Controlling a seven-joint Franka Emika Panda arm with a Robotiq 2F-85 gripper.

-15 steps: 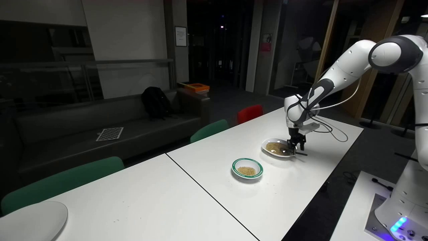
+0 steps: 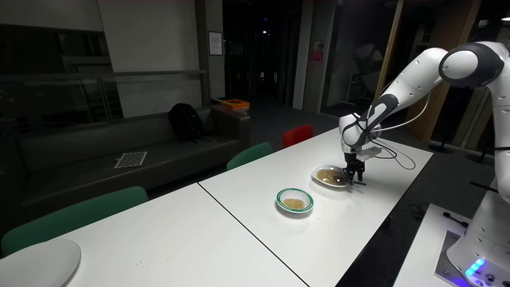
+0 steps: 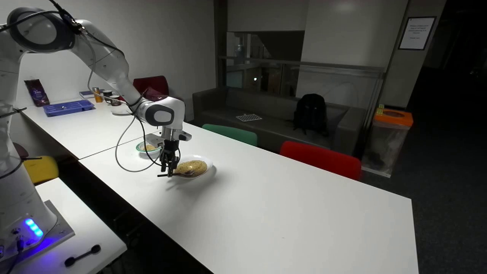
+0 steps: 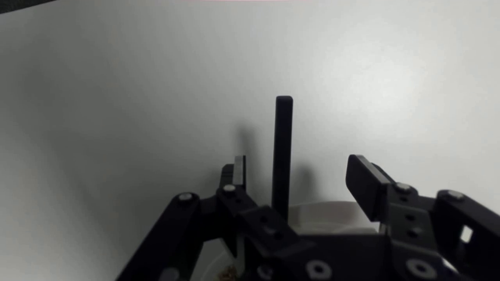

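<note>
A white oval dish [image 3: 209, 161] holds a bed of tan grain [image 3: 197, 167]. The spoon rests in it, its bowl end in the grain and its dark handle [image 4: 282, 150] sticking out past the rim over the table. My gripper is down at the dish's near edge with its fingers apart on either side of that handle. In the wrist view there are gaps on both sides of the handle, the wider one toward the right finger [image 4: 368, 187]. A smaller green-rimmed bowl [image 2: 281, 194] with some grain stands apart from the dish.
The white table [image 3: 296, 205] is clear beyond the dish. Cables [image 2: 406, 165] loop beside the wrist. A round white plate [image 2: 52, 258] lies at the near left corner in exterior view 1. Chairs line the table's far side.
The finger area of my gripper looks slightly different beside the dish. Arm, dish and bowl look unmoved.
</note>
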